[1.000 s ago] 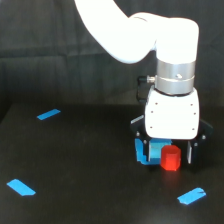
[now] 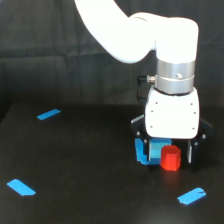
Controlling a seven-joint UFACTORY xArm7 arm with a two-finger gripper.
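A red block stands on the black table at the right, under the white arm. Close on its left are blue pieces, partly covered by the hand. My gripper points downward over this group, its fingers spread apart to either side of the red block and some of the blue. The fingers look open. Whether a finger touches any block cannot be made out.
Flat blue pieces lie apart on the table: a far left strip, a near left one and a near right one. Much of the table's left and middle is bare. A dark curtain hangs behind.
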